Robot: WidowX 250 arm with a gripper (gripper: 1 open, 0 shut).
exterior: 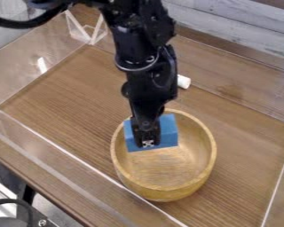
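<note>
My gripper point(147, 124) hangs from the black arm over a round wooden bowl point(186, 177), shut on a blue block point(163, 137). The block is held at the rear left part of the bowl, partly over its rim; the fingers cover part of it.
The bowl sits on a brown wooden table point(67, 97). A small white object point(183, 82) lies behind the arm on the right. The table is clear to the left and right of the bowl, with clear panels along its edges.
</note>
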